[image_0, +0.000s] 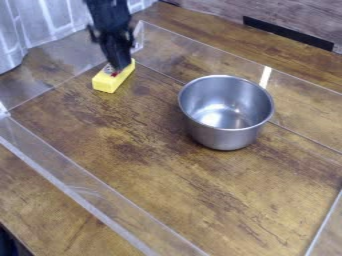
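A yellow block (110, 82), like a sponge with a small red mark, lies on the wooden table (160, 200) in the upper left. My black gripper (116, 62) reaches down from the top edge to just over the block. It is blurred, and its fingertips are hard to make out against the block, but it looks shut.
A large steel bowl (226, 112) stands right of the middle. A clear plastic sheet or curtain is at the upper left, and a dark backboard runs along the top right. The front of the table is bare.
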